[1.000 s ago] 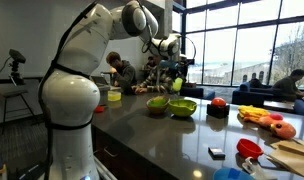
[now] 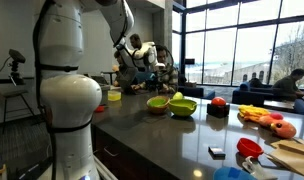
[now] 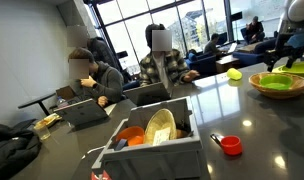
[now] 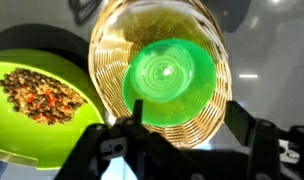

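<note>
In the wrist view my gripper hangs above a round wicker basket (image 4: 109, 55), its dark fingers (image 4: 235, 110) apart with nothing visible between them. A bright green bowl (image 4: 170, 75) sits inside that basket and looks empty. To its left in this view is a larger lime-green bowl (image 4: 72, 140) holding small mixed brown, red and orange pieces. Exterior view 1 has the wicker basket (image 2: 158, 110) on the table, beside the lime-green bowl (image 2: 182, 109). From the other side, exterior view 2 shows the basket (image 3: 279, 93) near the right edge.
A red bowl (image 2: 249, 148), a box with a red item on top (image 2: 218, 107) and a cutting board (image 2: 292, 156) stand on the table. Exterior view 2 shows a grey bin (image 3: 142, 160) and a small red cup (image 3: 231, 145). People sit behind the table.
My arm has swung left and lower in exterior view 1, coming over the basket. A green item that hung higher beneath the arm now appears lower, behind the lime-green bowl.
</note>
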